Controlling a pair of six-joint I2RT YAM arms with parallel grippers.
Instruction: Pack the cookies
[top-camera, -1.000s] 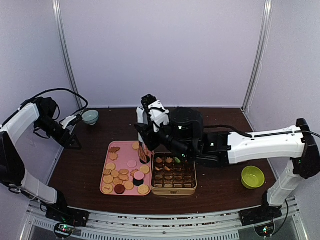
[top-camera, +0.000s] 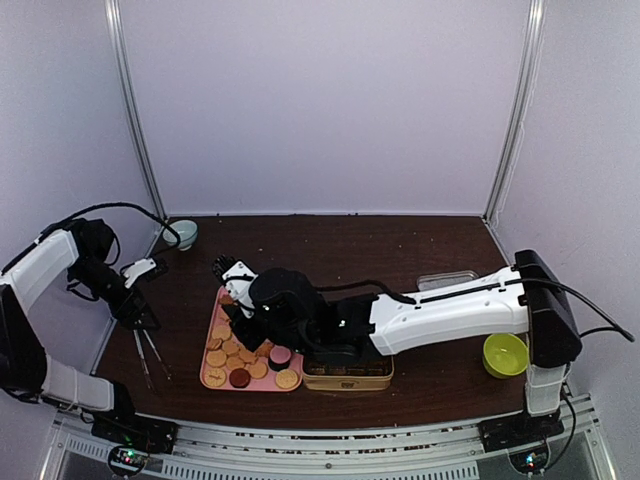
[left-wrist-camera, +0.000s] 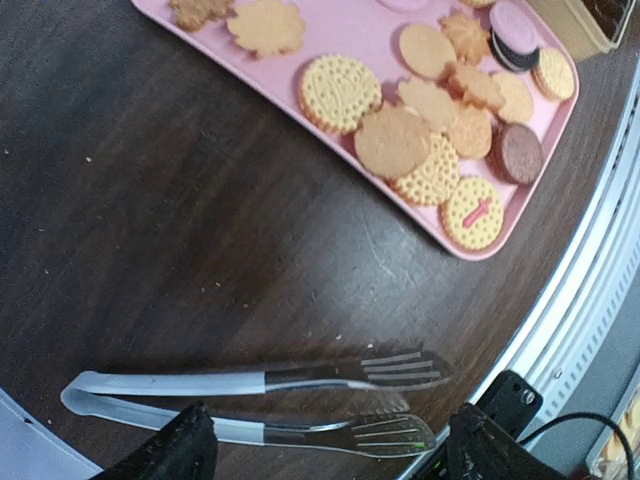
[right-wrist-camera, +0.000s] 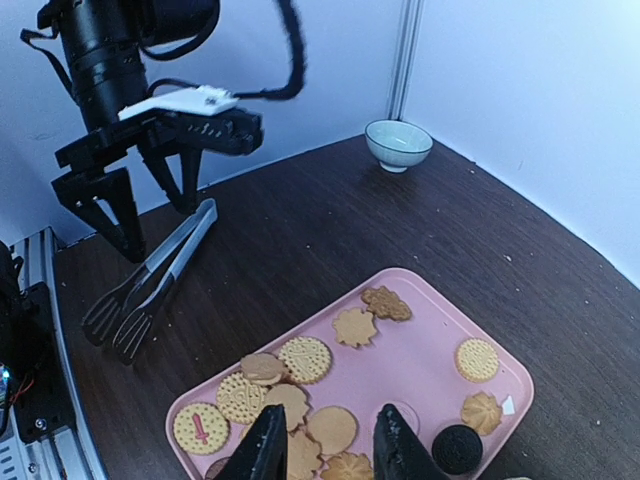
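The pink tray (left-wrist-camera: 365, 250) (right-wrist-camera: 410, 360) holds round, flower-shaped and dark cookies. A pair of tongs (left-wrist-camera: 170, 385) (right-wrist-camera: 175, 270) lies on the table left of the tray. My left gripper (top-camera: 135, 318) hangs above the tongs, fingers apart, nothing between them. My right gripper is over the tray, fingers apart with no object visible between them. The gold compartment box (top-camera: 345, 380) beside the tray is largely hidden under the right arm.
A pale bowl (top-camera: 180, 235) stands at the back left. A yellow bowl (top-camera: 505, 355) and a clear container (top-camera: 445, 278) are on the right. The back middle of the table is clear.
The tongs went from my right gripper, upright over the tray, to lying on the table at left. The right arm moved left; the left gripper came forward and down.
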